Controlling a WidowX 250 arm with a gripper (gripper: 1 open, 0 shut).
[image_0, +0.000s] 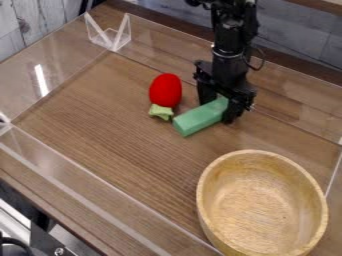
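Note:
The black arm reaches down from the top centre, its gripper (221, 96) low over the right end of a green block (199, 118) lying on the wooden table (94, 160). Dark finger parts overlap that end of the block; whether they are closed on it I cannot tell. Left of the block are a red rounded object (166, 90) and a small light-green star-shaped piece (160, 112).
A large cream bowl (262, 200) fills the lower right. A clear plastic container (107, 35) sits at the back left. The left and lower middle of the table are clear, as is the strip right of the gripper.

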